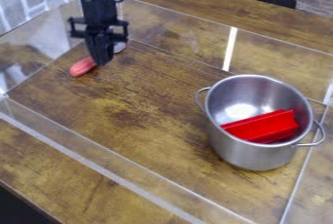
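A black robot arm reaches down from the top left, its gripper (pixel 99 56) low over a red-handled utensil (pixel 84 66) on the wooden table at the left. The gripper hides part of the utensil; its silvery end shows just right of the fingers. The fingers look close together; whether anything is between them is too small to tell. On the right stands a large steel pot (pixel 258 146) with a red rectangular object (pixel 260 125) inside.
The wooden table (pixel 136 150) is clear in the middle and front. Pale tape lines cross it near the back and edges.
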